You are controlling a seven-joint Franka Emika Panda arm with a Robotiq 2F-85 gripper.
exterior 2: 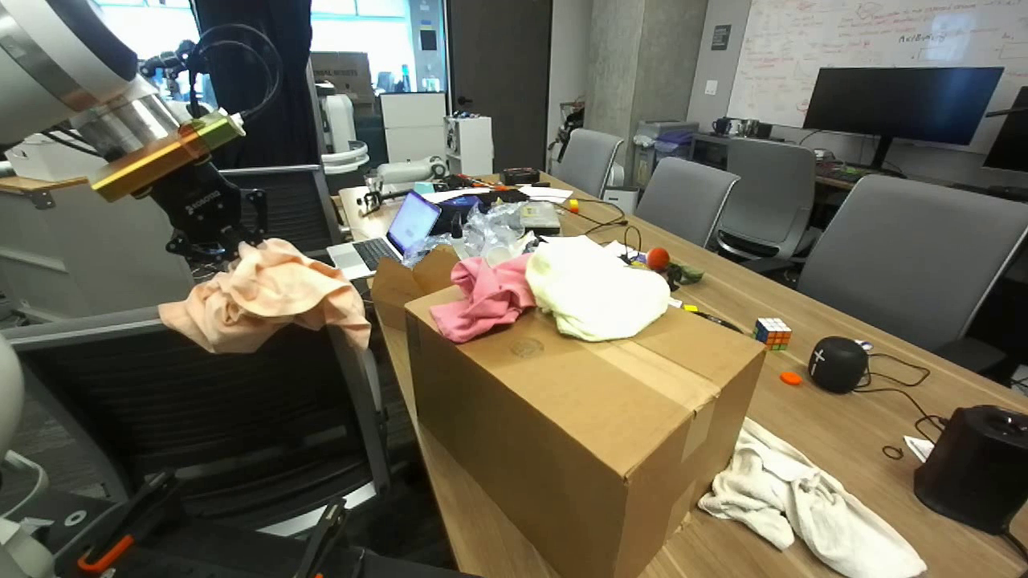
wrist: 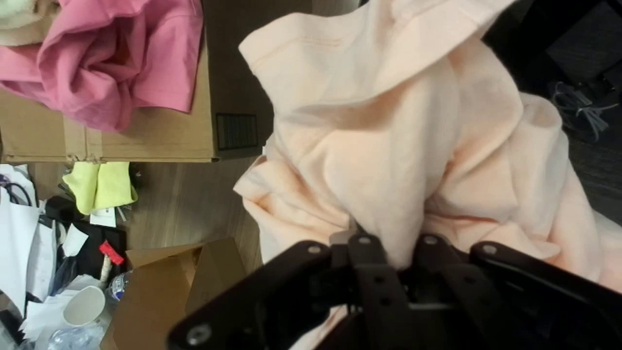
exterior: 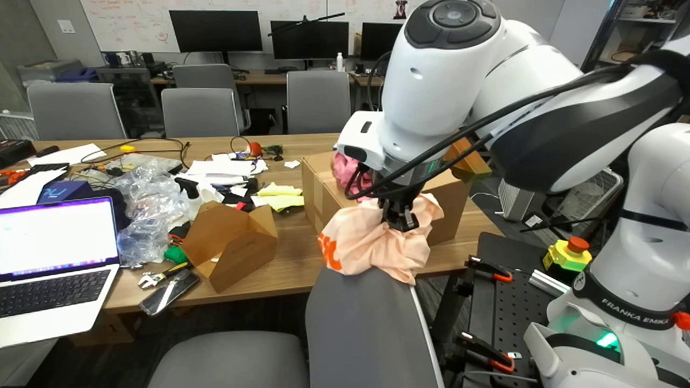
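A peach cloth (exterior: pixel 375 236) with an orange print hangs bunched over the top of the grey chair's backrest (exterior: pixel 365 330). My gripper (exterior: pixel 401 220) is shut on it, and in the wrist view a fold of the cloth (wrist: pixel 396 175) runs down between the fingers. Exterior view 2 shows the cloth (exterior 2: pixel 275 299) draped below the gripper (exterior 2: pixel 231 250), at the chair's top edge. Whether the cloth bears its weight on the chair is hard to tell. A pink cloth (exterior 2: pixel 487 299) and a pale yellow cloth (exterior 2: pixel 597 289) lie on the large cardboard box (exterior 2: pixel 540 405).
The large box stands on the table beside the chair. A small open box (exterior: pixel 226 246), a laptop (exterior: pixel 58 258) and assorted clutter cover the table's left part. A whitish cloth (exterior 2: pixel 809 501), a Rubik's cube (exterior 2: pixel 773 333) and a black speaker (exterior 2: pixel 836 364) lie beyond the box.
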